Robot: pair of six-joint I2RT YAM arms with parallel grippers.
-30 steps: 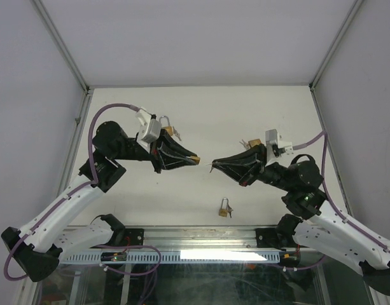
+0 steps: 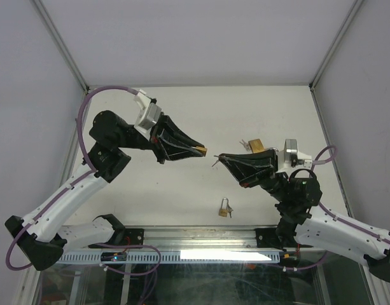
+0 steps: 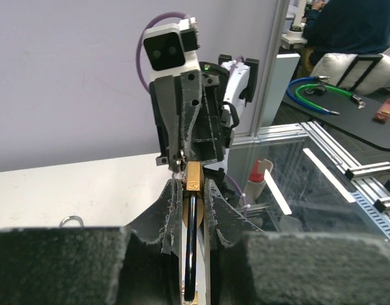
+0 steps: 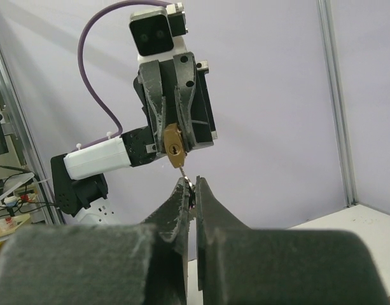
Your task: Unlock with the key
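Note:
A brass padlock is held by my left gripper (image 2: 196, 151), its keyhole facing my right gripper; in the left wrist view the padlock (image 3: 193, 178) stands between the fingertips. My right gripper (image 2: 223, 157) is shut on a small silver key (image 2: 216, 162), whose blade in the right wrist view (image 4: 182, 171) points up at the keyhole, just below it. In the top view the two grippers face each other above the board with a small gap between key and padlock.
On the white board (image 2: 150, 190) lie a padlock with keys (image 2: 223, 210) near the front edge and another one (image 2: 256, 145) behind the right gripper, partly hidden. The board's middle is otherwise clear.
My left gripper has risen and moved slightly right and up in the top view with the padlock.

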